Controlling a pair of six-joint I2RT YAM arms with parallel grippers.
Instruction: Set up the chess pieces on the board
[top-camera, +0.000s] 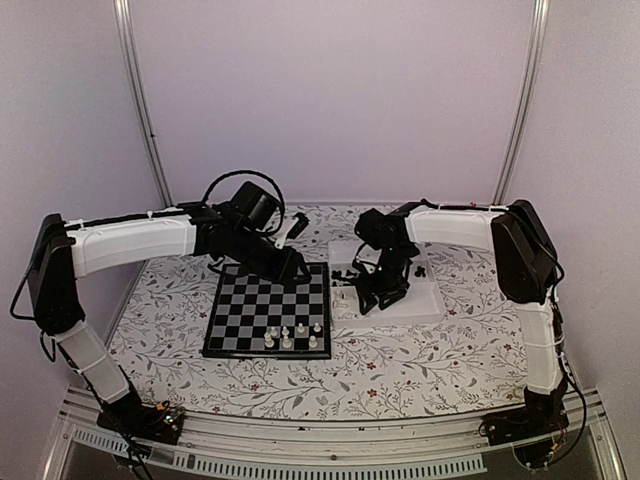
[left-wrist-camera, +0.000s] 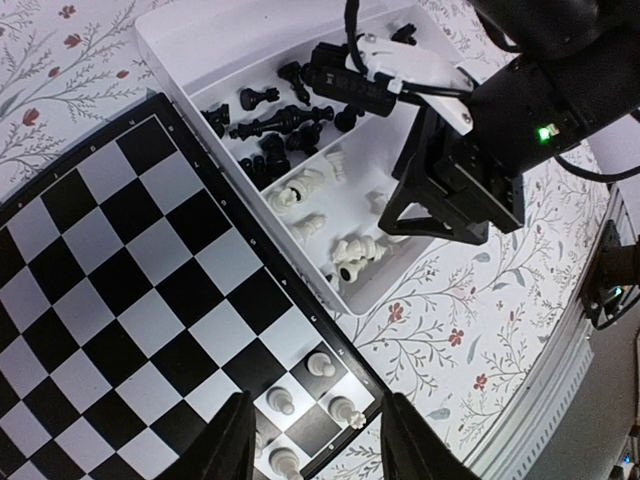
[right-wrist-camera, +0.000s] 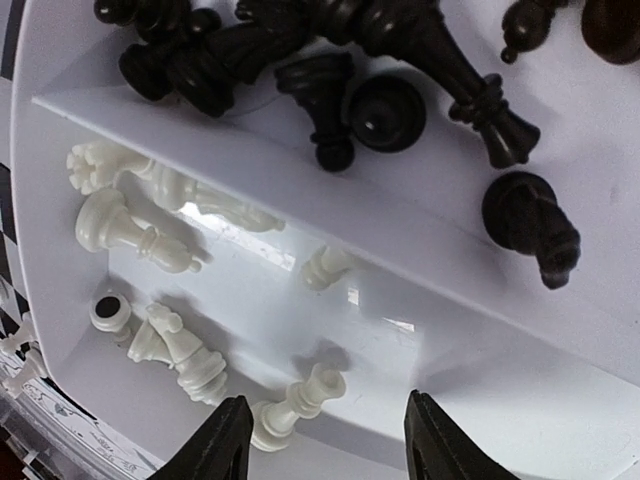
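Observation:
The chessboard (top-camera: 250, 310) carries several white pieces at its near right, among them a pawn (left-wrist-camera: 320, 365) and a rook (left-wrist-camera: 346, 414). My left gripper hangs over the board, its fingers apart with nothing between them. To the right, the white divided box (top-camera: 420, 312) holds black pieces (left-wrist-camera: 280, 122) in one compartment and white pieces (left-wrist-camera: 300, 190) in another. My right gripper is open low over the white compartment; a white piece (right-wrist-camera: 275, 428) lies beside its left finger, and a white knight (right-wrist-camera: 185, 360) lies farther left.
The flowered table (top-camera: 440, 380) is clear in front of the board and box. The box's divider (right-wrist-camera: 250, 200) separates the two colours. Plain walls stand at the back and sides.

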